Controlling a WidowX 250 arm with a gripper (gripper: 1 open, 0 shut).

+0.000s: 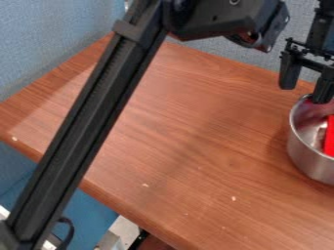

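Note:
My black gripper (306, 76) is open at the upper right, its two fingers pointing down just above and behind a steel pot (308, 160). The pot stands at the right edge of the view, partly cut off, with a red object (329, 137) inside it. The black arm runs diagonally from the lower left to the top of the view.
The wooden table (177, 146) is bare across its middle and left. Grey-blue padded walls stand at the back and left. Below the table's left edge, a blue surface and some cables show.

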